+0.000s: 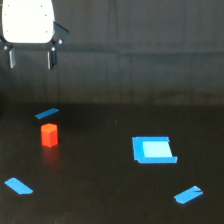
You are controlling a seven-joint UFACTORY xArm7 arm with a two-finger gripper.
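Observation:
A red block stands upright on the dark table, left of centre. To its right, a white square is bordered by blue tape on the tabletop. High in the upper left hangs my gripper, its two dark fingers spread well apart with nothing between them. It is open, far above the red block and not touching anything. The white arm body above it is cut off by the top edge of the view.
Short strips of blue tape lie at the lower left, at the lower right and behind the red block. Bare table stretches between the block and the square. A dark curtain hangs behind.

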